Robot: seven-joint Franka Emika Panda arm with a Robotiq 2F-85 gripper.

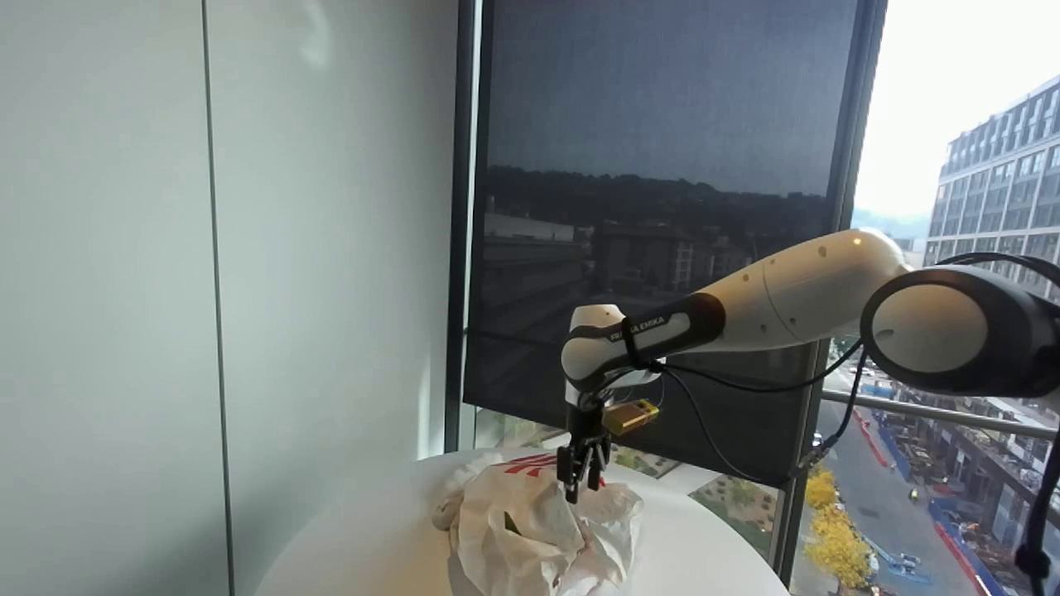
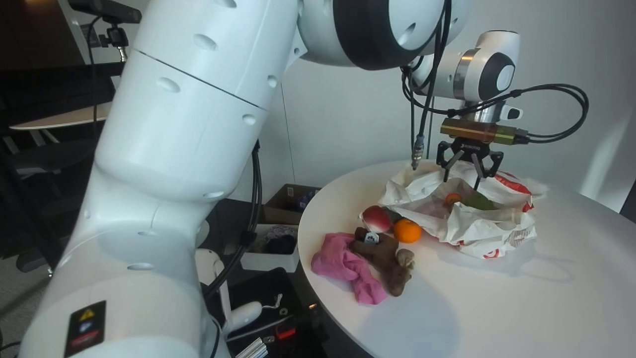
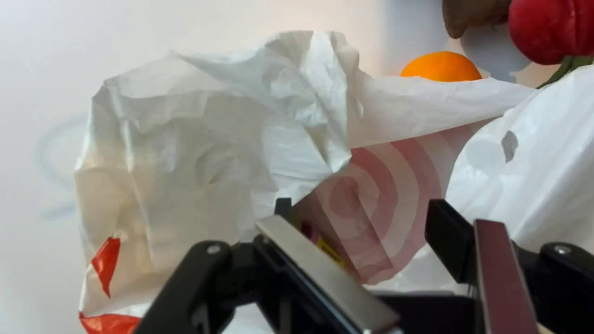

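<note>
My gripper (image 2: 460,182) hangs over the mouth of a crumpled white plastic bag (image 2: 504,232), pointing down. Its two fingers are spread apart, and nothing shows held between them in the wrist view, where the bag's inside lies beneath. A green item (image 2: 478,202) and an orange-red one (image 2: 453,199) lie inside the bag. On the table beside the bag sit an orange (image 2: 408,230) and a round red item (image 2: 376,219). Nearby, a brown soft toy (image 2: 387,262) rests against a pink cloth (image 2: 346,262). The bag's lower contents are partly hidden.
All of this stands on a round white table (image 2: 536,310), bare toward its front and right. Dark cables (image 2: 560,86) loop from the wrist. Below the table's left edge are a white bin (image 2: 271,261) and a cardboard box (image 2: 280,209).
</note>
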